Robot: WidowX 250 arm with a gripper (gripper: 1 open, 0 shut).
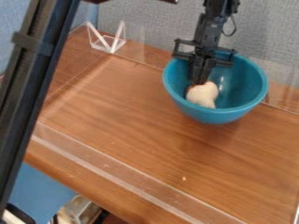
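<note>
A teal bowl (pixel 240 96) stands on the wooden table at the back right. Inside it lies a pale object (pixel 202 96), likely the toy mushroom, its top partly hidden by the gripper. The black gripper (pixel 198 77) reaches down into the bowl at its left inner side, right at the pale object; its fingers look close together, and whether anything is between them is unclear.
A clear plastic stand (pixel 107 40) sits at the back left. Clear strips edge the table (pixel 128 131), whose left and middle are bare. A dark post runs down the left side of the view.
</note>
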